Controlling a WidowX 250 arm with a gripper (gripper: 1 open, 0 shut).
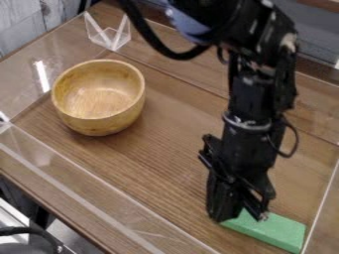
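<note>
My black gripper (pixel 233 202) reaches down at the right front of the wooden table, its fingertips low beside the left end of a green rectangular block (pixel 272 232). The fingers look shut, with nothing visible between them. The arm covers part of the block's far edge.
A yellow wooden bowl (pixel 98 96) sits at the left. A small clear plastic object (pixel 109 31) stands at the back left. The middle of the wooden table (pixel 153 174) is clear, and a dark cable lies at the lower left edge.
</note>
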